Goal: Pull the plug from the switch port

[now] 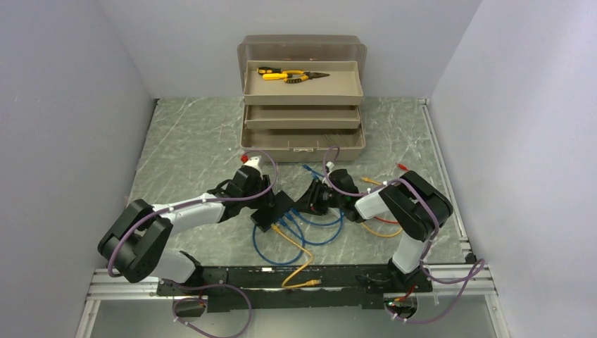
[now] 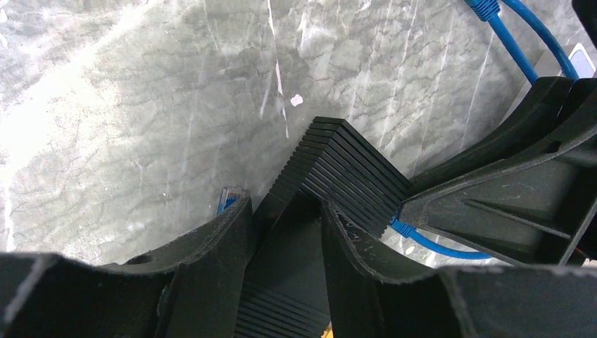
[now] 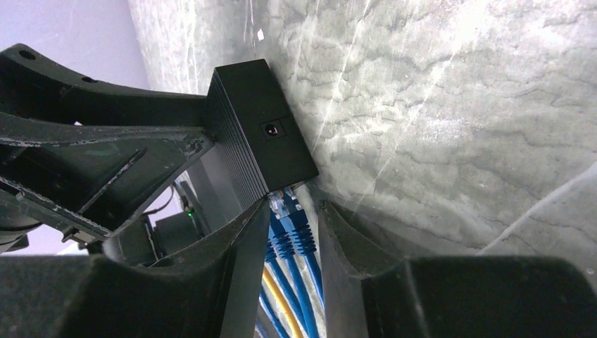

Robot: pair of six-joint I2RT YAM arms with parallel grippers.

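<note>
The black switch (image 1: 273, 211) lies on the marble table; blue plugs and a yellow one come out of its port side. From the left, my left gripper is shut on the switch body, seen close in its wrist view. My right gripper is at the end blue plug (image 3: 294, 224), with its fingers part open on either side of the clear connector at the port. The fingertips hide part of that plug.
An open toolbox (image 1: 303, 151) with pliers and a screwdriver on its top tray stands behind. Loose blue, yellow and red cables lie at right. The table's left part is clear.
</note>
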